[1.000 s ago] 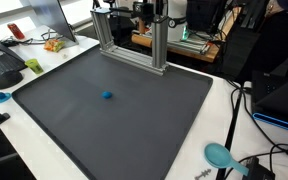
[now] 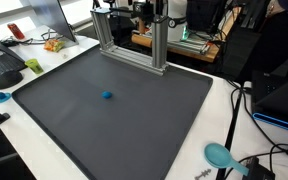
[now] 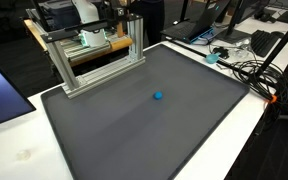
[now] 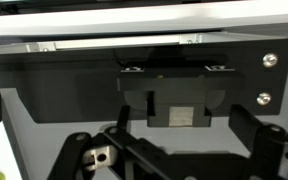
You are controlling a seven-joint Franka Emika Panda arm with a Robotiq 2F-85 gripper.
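A small blue object (image 2: 107, 95) lies alone on the dark grey mat (image 2: 94, 130), and the second exterior view shows the same blue piece (image 3: 158, 96) on the mat. In the wrist view my gripper is open, its dark fingers spread left and right. Between and beyond them is a black block-like part (image 4: 184, 84) with a pale rectangular patch on its lower face. Whether the fingers touch this part cannot be made out. The exterior views do not show the fingertips clearly.
An upright metal frame (image 2: 134, 58) stands at the mat's far edge, with cluttered gear behind it. Off the mat lie a teal round item (image 2: 222, 157) and loose cables (image 3: 252, 73). Most of the mat is bare.
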